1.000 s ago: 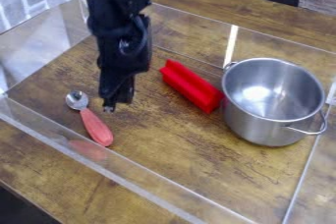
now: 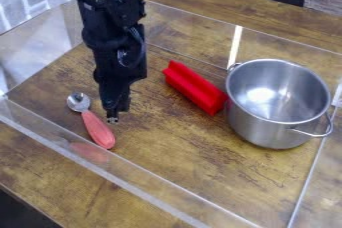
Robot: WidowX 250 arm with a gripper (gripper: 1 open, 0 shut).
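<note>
My black gripper [image 2: 114,112] hangs over the wooden surface in the middle left, pointing down, shut with nothing visible between its fingers. Just left of it lies a spoon [image 2: 98,129] with a pink handle and a metal head, apart from the fingertips as far as can be seen. To the right of the gripper lies a red block [image 2: 194,87], and beyond it on the right stands a steel pot [image 2: 274,112] with side handles, empty inside.
Clear panels border the wooden work surface [image 2: 174,172] at the front, left and right. The front middle of the surface is bare, as is the area behind the red block.
My gripper has come slightly down and toward the front since a second ago. The spoon, red block and pot have not moved.
</note>
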